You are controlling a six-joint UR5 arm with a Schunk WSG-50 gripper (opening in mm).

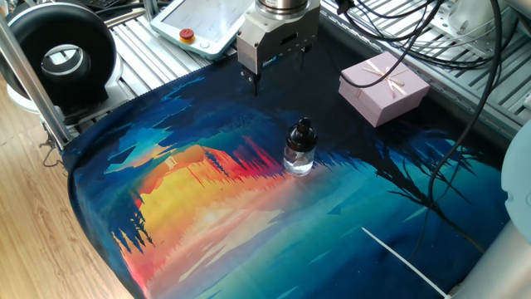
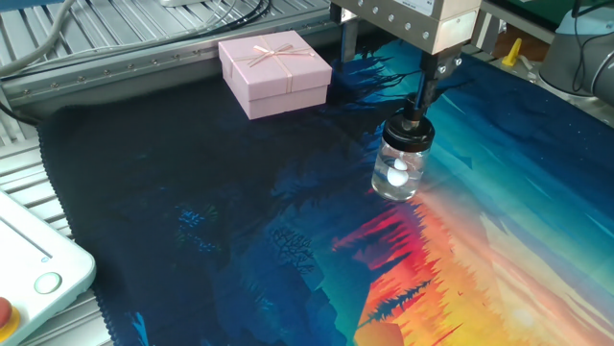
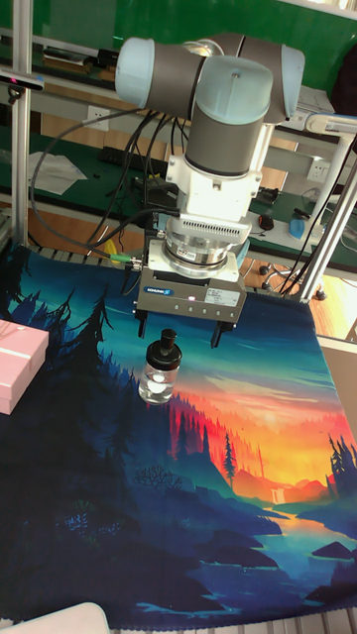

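On the printed cloth stands a small clear glass bottle (image 1: 299, 159) with a black cap, upright and by itself. Something white shows inside the bottle (image 2: 396, 175) in exterior view 2. My gripper (image 1: 279, 76) hangs in the air above the cloth, its two dark fingers spread wide with nothing between them. Exterior view 3 also shows the gripper (image 3: 178, 330) open, apart from the bottle (image 3: 156, 386). One finger overlaps the cap in exterior view 2, but the other views show them apart. A pink lidded box (image 2: 278, 85) with a ribbon bow sits closed on the cloth.
A teach pendant (image 1: 203, 21) with a red stop button lies beyond the cloth, near a black ring-shaped object (image 1: 62, 62). Dark cables (image 1: 390, 29) run behind and over the pink box. Much of the colourful cloth (image 1: 191, 224) is bare.
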